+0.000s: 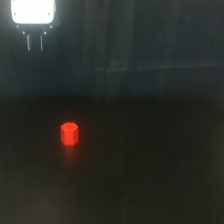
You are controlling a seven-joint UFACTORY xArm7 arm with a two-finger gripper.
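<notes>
A small bright red block, shaped like a short upright prism, stands alone on the dark surface left of the middle. My gripper hangs at the upper left, well above and somewhat left of the block in the picture. Two thin pale fingers point down below its white body. A gap shows between them with nothing in it, so the gripper is open, though not widely.
The dark tabletop is bare all around the block. Behind it rises a dark bluish backdrop. No other objects or obstacles can be made out.
</notes>
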